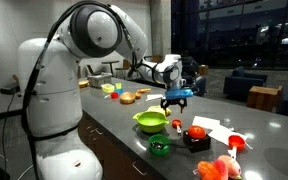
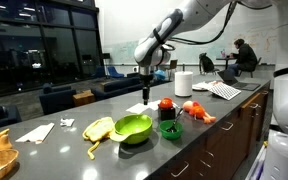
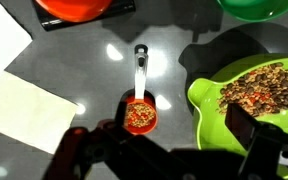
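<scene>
In the wrist view my gripper stands open, its two dark fingers wide apart with nothing between them. Ahead of the gap, nearer the left finger, lies a small red cup [image 3: 134, 113] holding brown grains. A pale handle [image 3: 141, 72] with a dark end runs up from it. To the right is a light green bowl [image 3: 212, 128] with reddish-brown beans or grains inside, partly covered by the right finger. From outside, the gripper [image 1: 176, 99] hangs above the table, clear of the light green bowl [image 1: 150, 122] and the red cup [image 1: 177, 123].
A darker green bowl [image 1: 160, 144] and a black box [image 1: 195, 142] with a red round thing on top stand near the front edge. Plush toys [image 2: 197, 111] lie beside them. A yellow cloth [image 2: 100, 130] and white papers [image 2: 137, 109] are on the table. Someone sits behind it at another table.
</scene>
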